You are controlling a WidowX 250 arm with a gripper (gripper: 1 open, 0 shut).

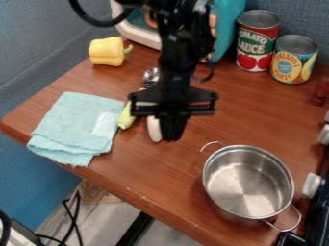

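A steel pot [241,183] with loop handles stands upright on the right front of the wooden table. My black gripper [171,125] is above the middle of the table, left of and behind the pot and apart from it. A yellow item and a white item lie partly hidden behind it; whether its fingers are open or shut cannot be made out.
A pale blue cloth [71,130] lies at the left. A yellow pepper toy [108,52], a tomato can [256,43] and another can [293,62] are at the back. A black appliance [313,223] lines the right edge.
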